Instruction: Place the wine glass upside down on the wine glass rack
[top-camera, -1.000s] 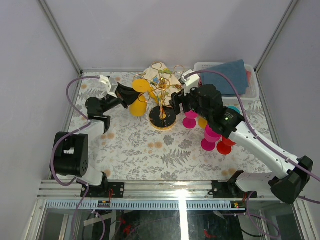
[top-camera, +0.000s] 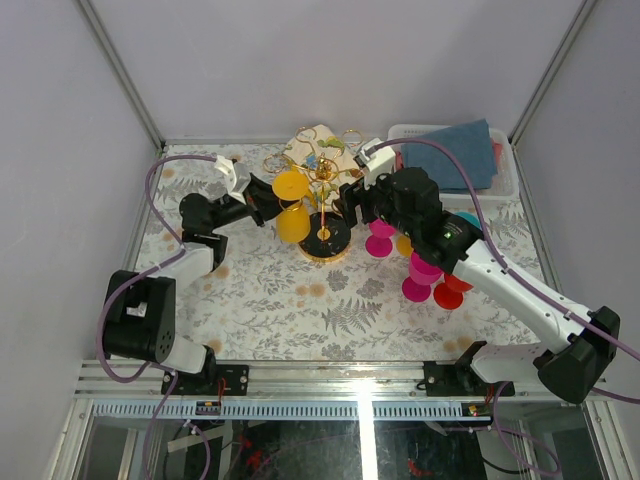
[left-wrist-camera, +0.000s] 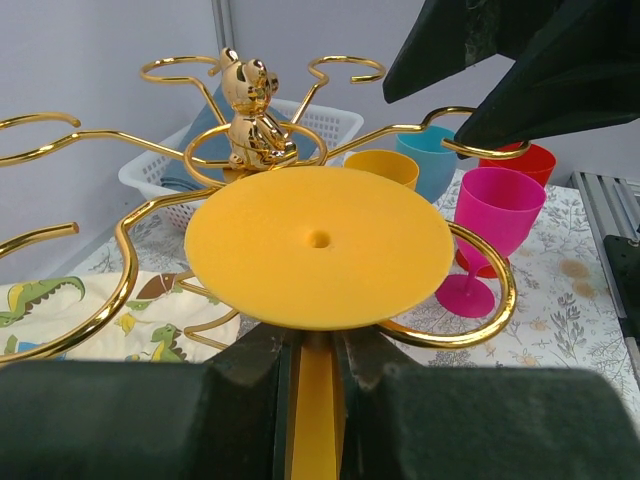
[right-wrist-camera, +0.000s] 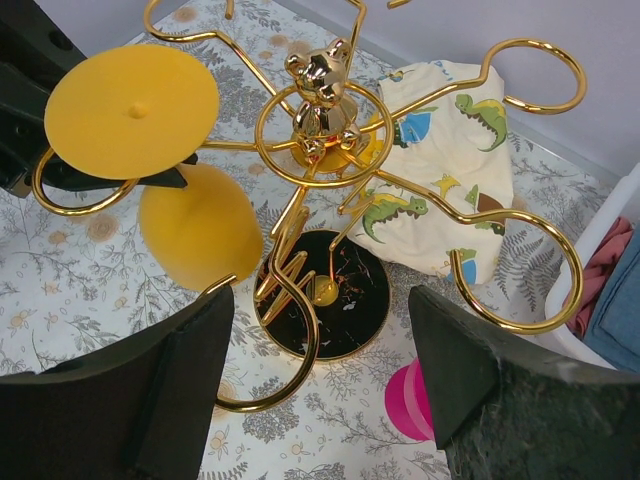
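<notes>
An upside-down yellow wine glass (top-camera: 294, 222) hangs at the gold rack (right-wrist-camera: 320, 85), its round base (left-wrist-camera: 318, 230) uppermost, inside a curved loop on the rack's left side in the top view. My left gripper is shut on its stem just below the base. My right gripper is partly open on the rack's right, its fingers around the level of the loops, with no glass between them; a loop and the black rack stand (right-wrist-camera: 370, 300) show beyond.
Pink (top-camera: 423, 265), red, yellow and cyan glasses stand right of the rack. A white basket (top-camera: 408, 132) with cloths is at back right. A dinosaur-print cloth (right-wrist-camera: 445, 165) lies behind the rack. The front table area is clear.
My left gripper and the yellow glass have moved a little toward the right and front of the top view. The right arm has barely moved.
</notes>
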